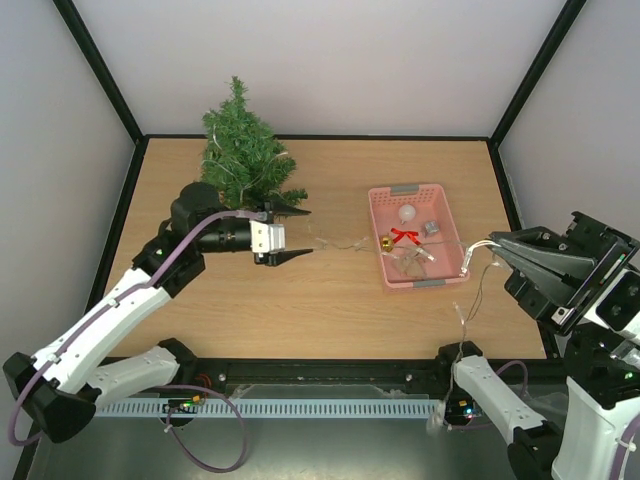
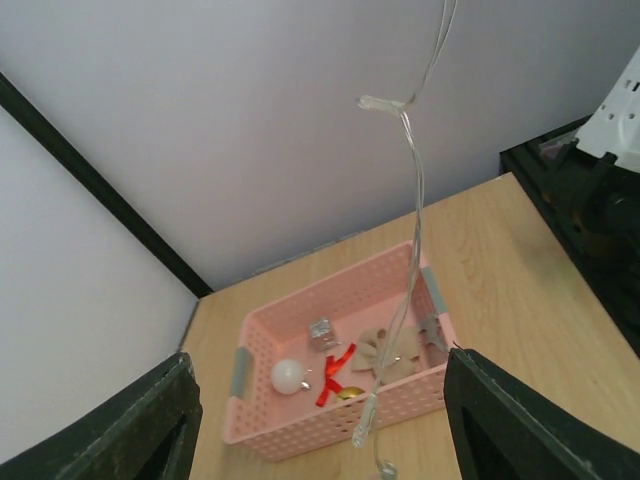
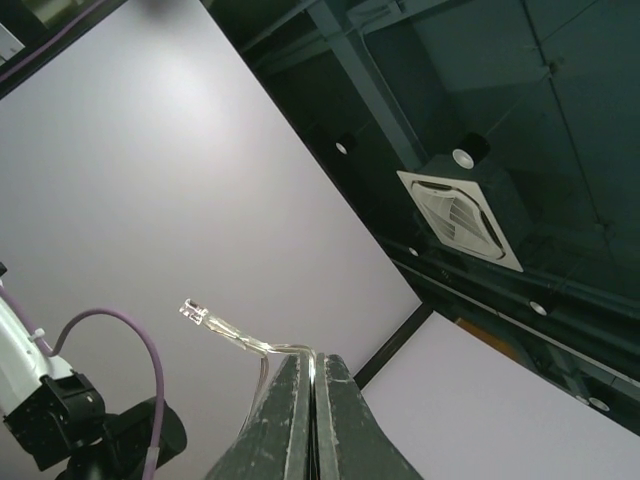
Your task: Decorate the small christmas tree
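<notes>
The small green tree (image 1: 240, 160) stands at the back left of the table. My left gripper (image 1: 298, 233) is open in front of it, nothing between its fingers, pointed toward the pink basket (image 1: 418, 283). My right gripper (image 1: 493, 246) is raised at the right, shut on the clear light string (image 3: 230, 330), whose end sticks out past the fingertips; its strands hang down across the basket and onto the table. In the basket are a white ball (image 2: 288, 376), a red bow (image 1: 405, 236), a gold ball (image 1: 386, 243) and a silver cube (image 2: 322, 334).
Bare wooden table (image 1: 330, 310) lies around the basket and in front of the tree. Grey walls stand behind and on both sides.
</notes>
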